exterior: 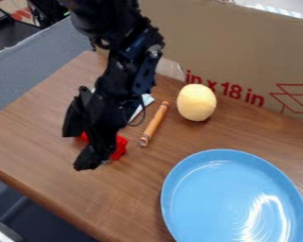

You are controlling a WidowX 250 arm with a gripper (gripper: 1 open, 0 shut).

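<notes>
My black gripper [80,142] hangs low over the left part of the wooden table, its fingers open around or just above a red object [116,148], which is partly hidden behind them. A light blue cloth [143,102] lies behind the arm, partly covered. An orange wooden rolling pin [155,124] lies to the right of the gripper. A pale yellow round object [196,102] stands further right at the back, and a blue plate [234,203] lies at the front right.
A cardboard box [242,57] forms a wall along the back. The table [79,203] is bare at the front left, where its edge drops off beside a grey surface [27,80].
</notes>
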